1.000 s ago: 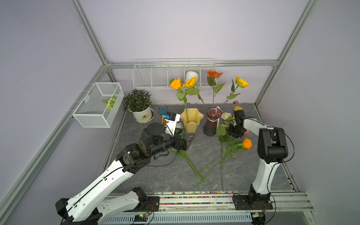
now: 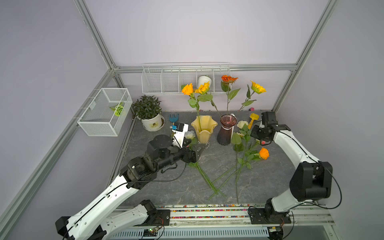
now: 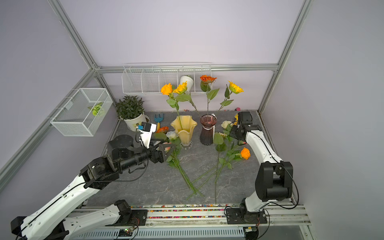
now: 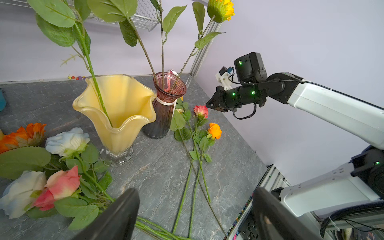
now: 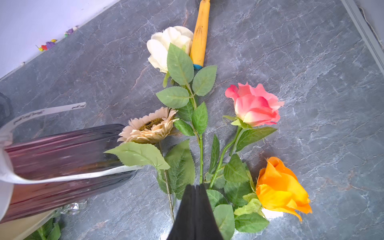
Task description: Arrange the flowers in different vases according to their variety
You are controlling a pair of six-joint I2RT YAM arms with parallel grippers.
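Note:
A cream fluted vase point(image 4: 114, 112) holds an orange-yellow rose point(image 2: 187, 89). The purple glass vase point(image 2: 225, 134) behind holds a yellow sunflower point(image 2: 258, 87), an orange-red flower point(image 2: 229, 78) and another yellow sunflower point(image 2: 203, 87), leaning left. My left gripper is open above the table, nothing between its fingers. Below it on the left lie a pink rose point(image 4: 60, 188), white roses point(image 4: 67, 141) and an orange flower point(image 4: 24, 136). My right gripper is shut and empty, above stems of a white rose point(image 5: 170, 46), beige sunflower point(image 5: 151, 127), pink rose point(image 5: 256, 104) and orange rose point(image 5: 283, 188).
A potted plant point(image 2: 149, 112) and a blue fork-shaped tool point(image 2: 173, 118) stand back left. A yellow-handled tool point(image 5: 200, 34) lies by the white rose. Stems cross the front middle; the grey table point(image 2: 276, 180) is bare at front right.
My right gripper closed among the flowers lying on the right and caught none of their stems. My right gripper has swung right and back, away from the white rose, uncovering the right-hand flowers' leaves. My left gripper has shifted slightly left. The upright flowers in the vases look unchanged.

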